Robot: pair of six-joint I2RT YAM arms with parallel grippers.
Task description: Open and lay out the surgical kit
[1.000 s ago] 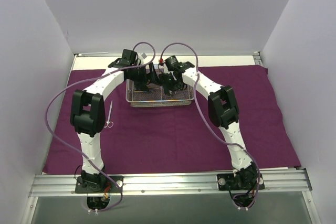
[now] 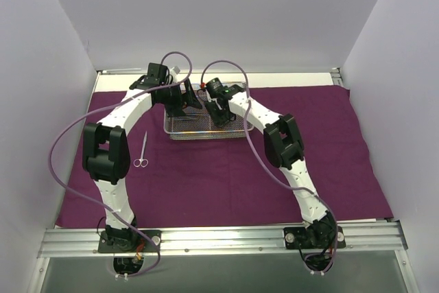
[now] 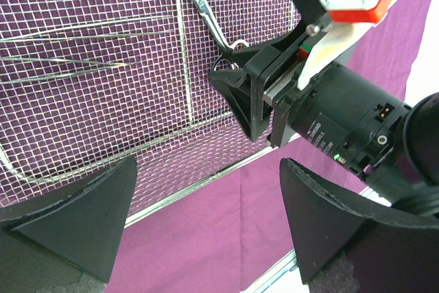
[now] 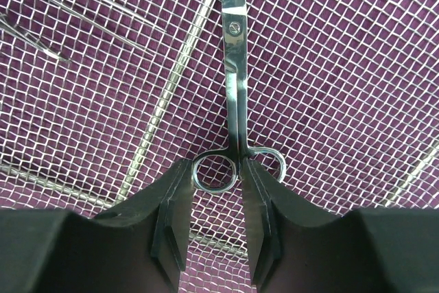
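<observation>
Inside the wire mesh tray [image 2: 210, 136] lies a pair of silver scissors [image 4: 235, 46], handle loops toward my right gripper [image 2: 221, 120]. Its fingers stand part open at the loops, one finger at each side of the left loop; whether they touch it is hard to tell. In the left wrist view the scissors' shank [image 3: 214, 29] runs down to the right gripper's fingertips. My left gripper is wide open over the tray's left part, nothing between its fingers. Thin metal instruments [image 3: 86, 36] lie on the mesh below. Another pair of scissors [image 2: 143, 150] rests on the cloth left of the tray.
A wire divider [image 4: 164, 97] separates the thin instruments from the scissors. The purple cloth [image 2: 206, 183] in front of the tray is bare, as is the cloth to the right. Both grippers are close together over the tray.
Over the last second both arms have shifted left. The right gripper has come lower and nearer the tray's front. The tray and the scissors on the cloth appear unmoved.
</observation>
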